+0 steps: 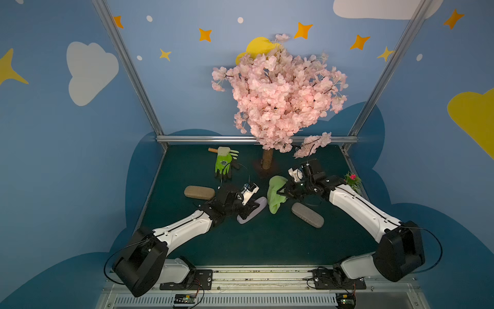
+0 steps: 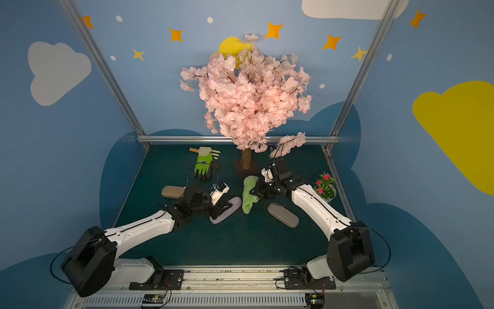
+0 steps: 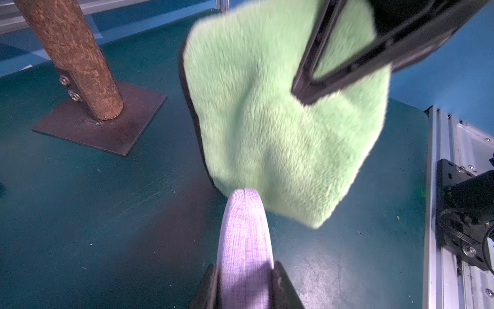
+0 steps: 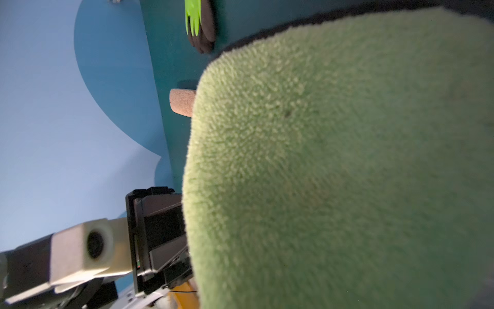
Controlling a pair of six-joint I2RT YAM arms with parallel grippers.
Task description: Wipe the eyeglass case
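The lilac eyeglass case (image 1: 256,206) is just above the table's middle, with my left gripper (image 1: 251,207) around it; in the left wrist view the case (image 3: 245,242) stands between both fingers, which hold it. My right gripper (image 1: 283,191) is shut on the green cloth (image 1: 275,203), which hangs just beyond the case's far end, its dark border showing. In the right wrist view the cloth (image 4: 339,164) hides most of the scene.
A brown case (image 1: 199,192) lies at left, a grey case (image 1: 307,214) at right. Gloves (image 1: 222,163) lie behind. The blossom tree's trunk (image 1: 267,159) stands at the back; a potted plant (image 2: 324,188) is at the right edge. The front is clear.
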